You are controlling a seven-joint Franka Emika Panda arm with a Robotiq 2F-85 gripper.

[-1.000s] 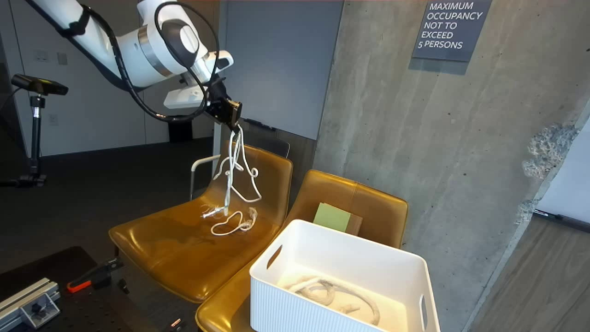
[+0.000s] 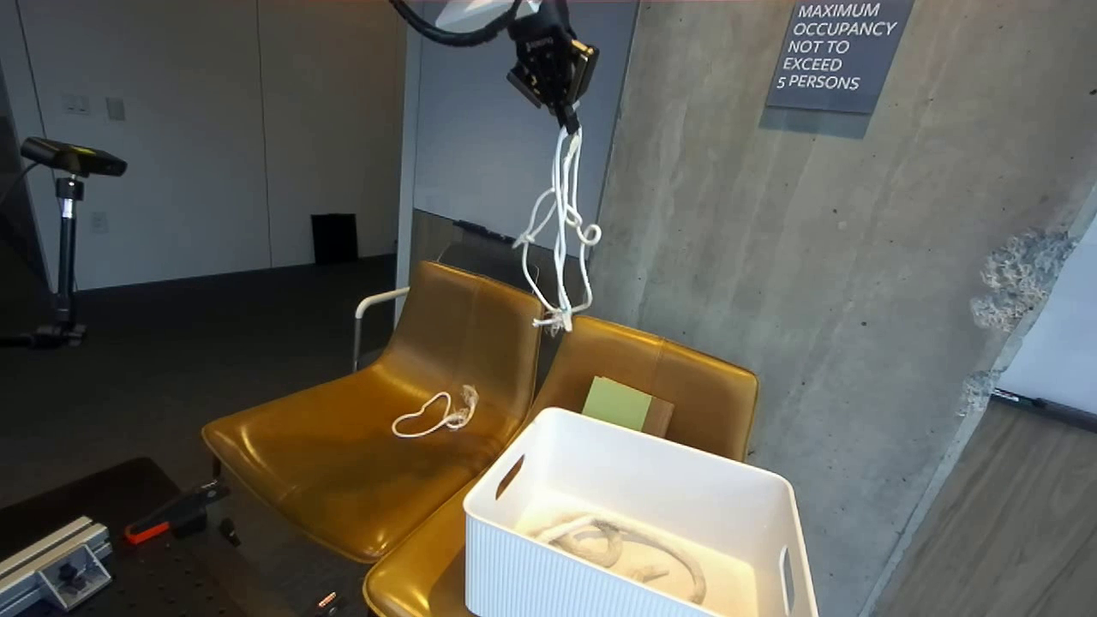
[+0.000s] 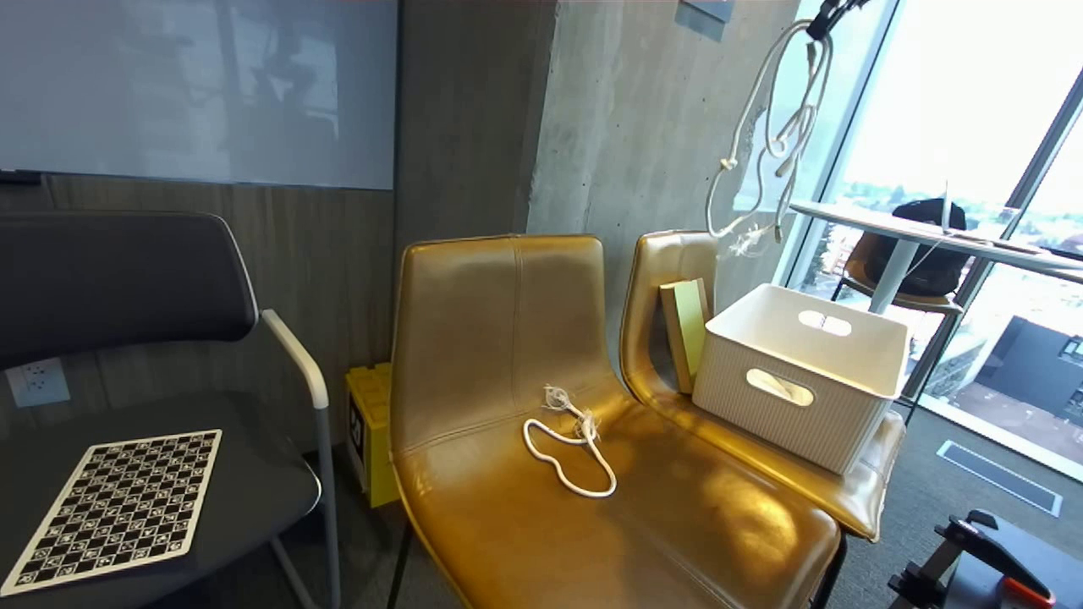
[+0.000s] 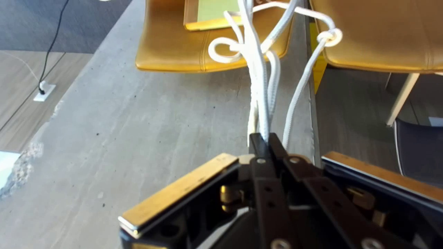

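High in exterior view 1, my gripper [image 2: 572,125] is shut on a bundle of white rope [image 2: 562,211], which dangles in loops with a frayed end at the bottom. The wrist view shows the rope [image 4: 256,62] pinched between the fingertips. It hangs over the chair backs, behind and above the white bin [image 2: 627,463], clear of it. Inside the bin lie pieces of rope [image 2: 607,540]. On the seat of the left tan chair [image 3: 487,406] rests a short white rope [image 3: 553,462] with a frayed end.
A green-faced box [image 2: 617,403] leans behind the bin on the right chair. The concrete wall [image 2: 823,308] stands close behind the chairs. At the lower left are a clamp [image 2: 170,514] and a metal rail [image 2: 62,571]. A camera on a stand [image 2: 74,158] is at far left.
My gripper has risen and moved right, from over the left chair to above the gap between the chairs. The rope bundle came with it; the short rope stayed on the seat.
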